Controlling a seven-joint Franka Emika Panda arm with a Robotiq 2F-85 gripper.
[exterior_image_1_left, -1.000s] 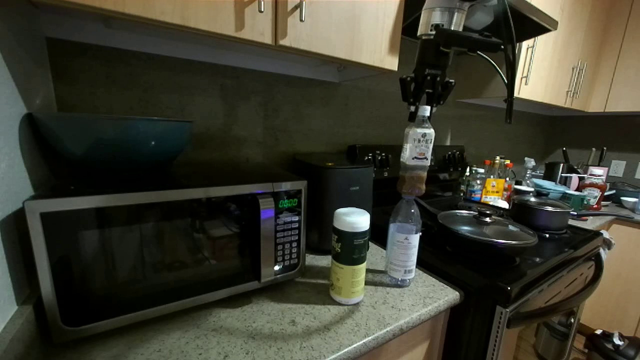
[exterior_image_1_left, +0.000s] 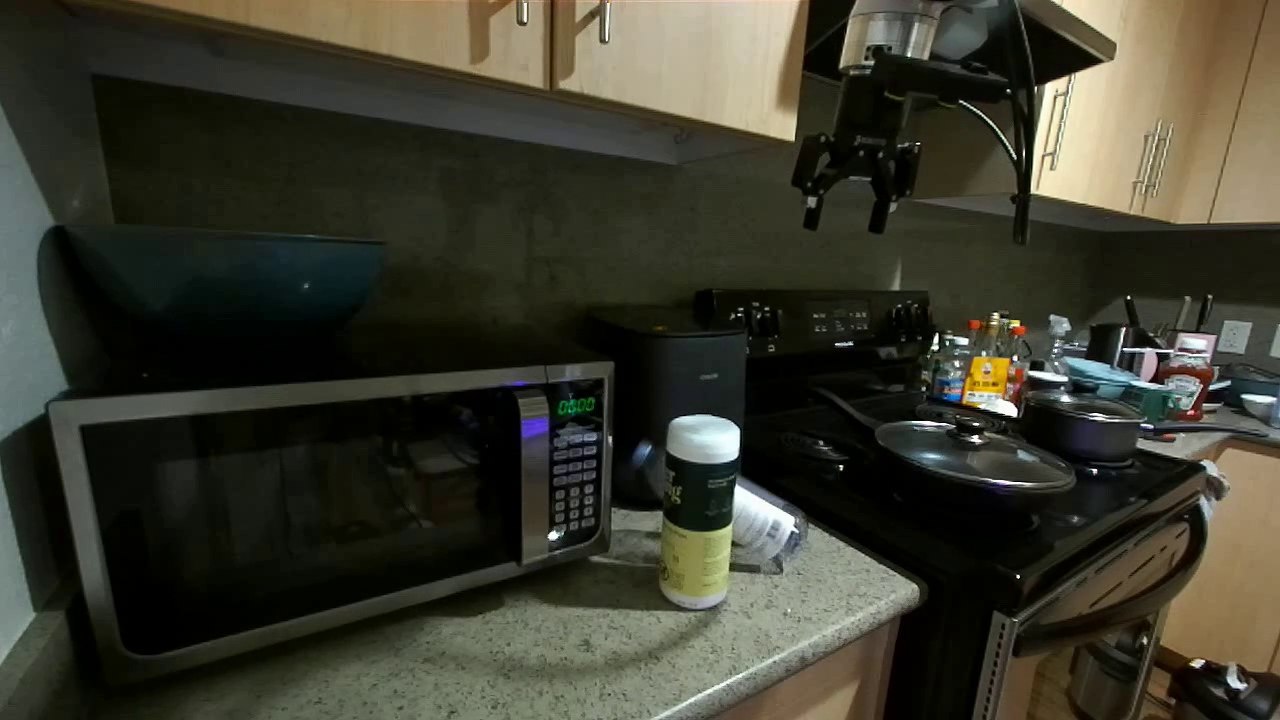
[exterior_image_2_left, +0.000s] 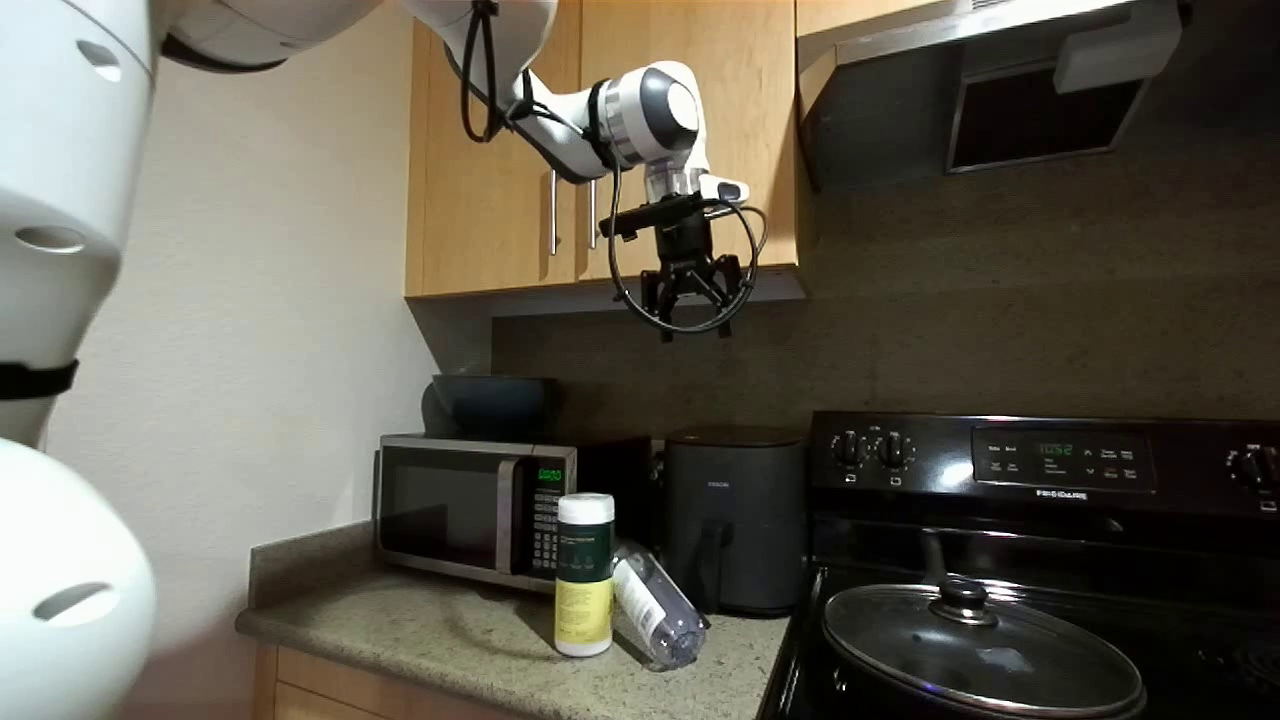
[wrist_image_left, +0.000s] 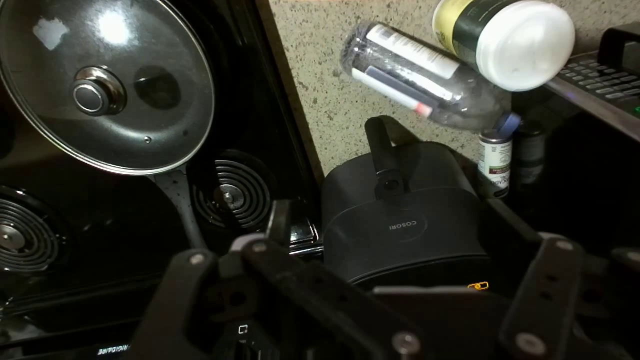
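High above the counter and stove hangs my gripper (exterior_image_1_left: 847, 218) (exterior_image_2_left: 696, 332), its fingers spread and the space between them empty. Below it, a clear plastic bottle (exterior_image_1_left: 763, 524) (exterior_image_2_left: 654, 610) (wrist_image_left: 414, 69) is tipped over on the counter, its base toward the stove side. Its blue-capped neck points toward the microwave, partly behind the white-capped canister (exterior_image_1_left: 698, 516) (exterior_image_2_left: 584, 588) (wrist_image_left: 528, 45), which stands upright. Whether the bottle rests against the canister cannot be told. The brown-bottomed bottle from the earlier frame shows in none of the current views.
A black air fryer (exterior_image_1_left: 684, 384) (exterior_image_2_left: 734, 516) (wrist_image_left: 396, 222) stands behind the bottle. The microwave (exterior_image_1_left: 324, 504) is to the left. On the stove sits a pan with a glass lid (exterior_image_1_left: 974, 454). Counter (exterior_image_1_left: 792, 636) in front of the canister is clear.
My gripper has opened. The brown-bottomed bottle hanging below it is gone from view. The clear bottle, upright beneath it before, has toppled left behind the canister. The canister has not moved.
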